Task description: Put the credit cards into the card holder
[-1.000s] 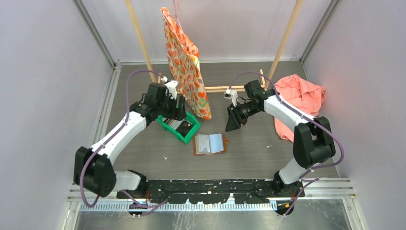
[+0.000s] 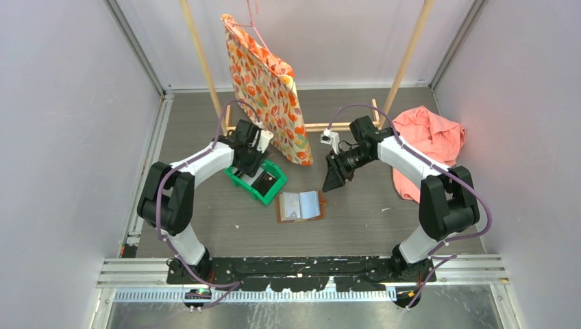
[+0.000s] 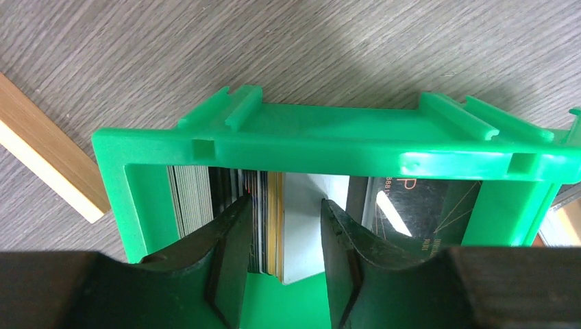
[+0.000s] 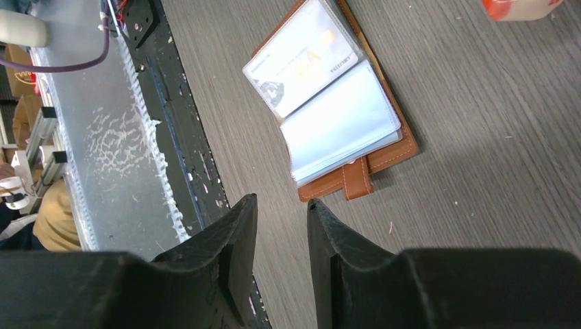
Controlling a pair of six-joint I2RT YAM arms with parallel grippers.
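Note:
In the left wrist view a green basket (image 3: 315, 154) holds several cards packed on edge, with a pale card (image 3: 305, 226) leaning among them and a black card (image 3: 431, 209) at the right. My left gripper is over the basket, its fingers apart, with the pale card in the gap beneath; I cannot tell how deep the tips reach. The brown card holder (image 2: 300, 205) lies spread on the table, a card showing in one clear sleeve and pale blue sleeves beside it. My right gripper is part open and empty, up and to the right of the holder.
An orange patterned cloth (image 2: 270, 89) hangs from a wooden frame (image 2: 342, 126) behind the basket, close to the left wrist. A pink cloth (image 2: 428, 140) lies at the far right. Bare table surrounds the card holder.
My left arm has swung in and the gripper now points down over the basket's left part. The hanging cloth has shifted. My right arm looks still.

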